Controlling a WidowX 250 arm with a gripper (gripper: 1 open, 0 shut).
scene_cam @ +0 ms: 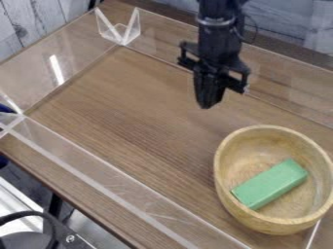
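Note:
A green block [271,183] lies inside a wooden bowl [232,156] at the lower right of the table. My black gripper [208,97] hangs over the back middle of the table, above and behind the bowl and apart from it. It looks shut, with nothing visible between its fingers, though it is small in this view.
A clear plastic piece [120,23] stands at the back left of the table [104,126]. The middle and left of the tabletop are otherwise bare. Dark cables or parts [33,233] sit at the lower left corner.

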